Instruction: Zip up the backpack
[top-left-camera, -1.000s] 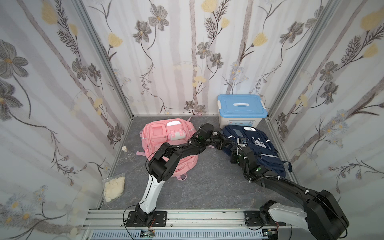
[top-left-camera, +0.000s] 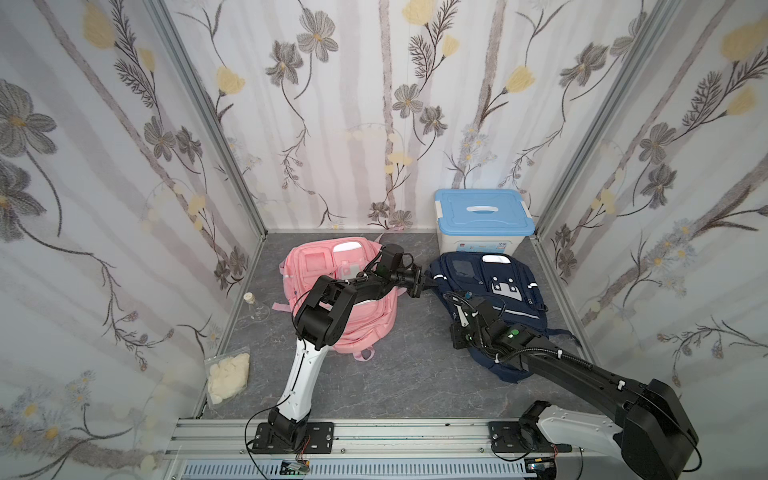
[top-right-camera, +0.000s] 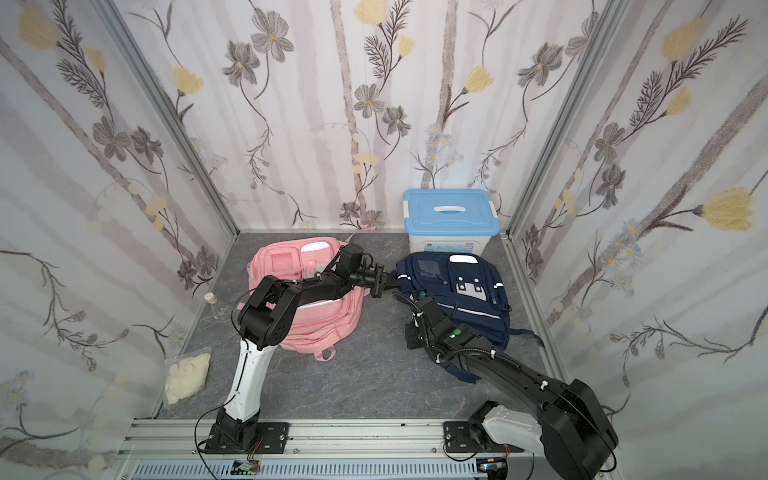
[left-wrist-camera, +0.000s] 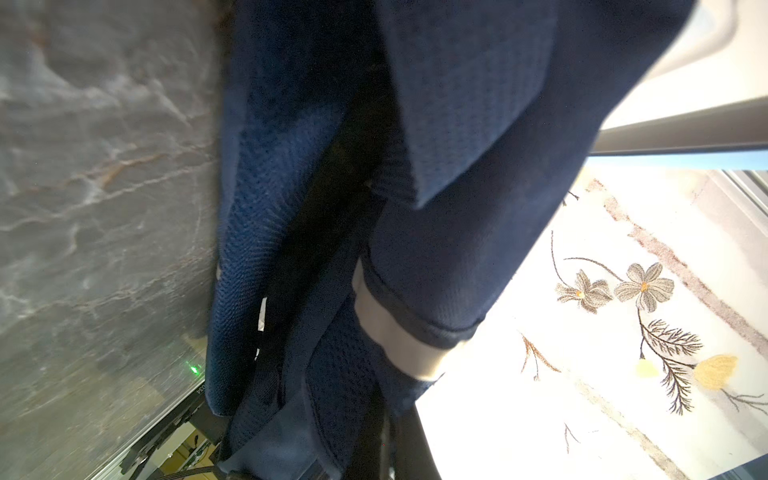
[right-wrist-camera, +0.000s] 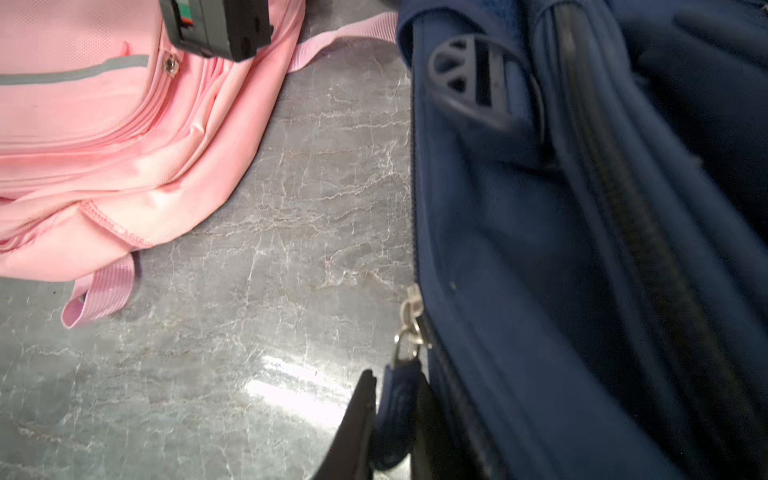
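A navy backpack (top-left-camera: 492, 280) lies on the right of the floor, its open side facing left. My left gripper (top-left-camera: 429, 284) is shut at its upper left edge; navy fabric (left-wrist-camera: 412, 352) runs down to its fingers in the left wrist view. In the right wrist view two zipper tracks (right-wrist-camera: 632, 224) stand apart with a gap of navy cloth between them. A metal slider (right-wrist-camera: 413, 302) sits on the left track, its navy pull tab (right-wrist-camera: 395, 412) hanging between the fingers of my right gripper. Those fingers stand part open around the tab, with floor showing beside it.
A pink backpack (top-left-camera: 356, 328) lies to the left, beneath my left arm. The blue-lidded box (top-left-camera: 484, 212) stands behind the navy one. A bag of pale stuff (top-left-camera: 229, 377) and a small white item (top-left-camera: 249, 297) lie far left. The front middle floor is clear.
My right gripper has moved slightly left and toward the front.
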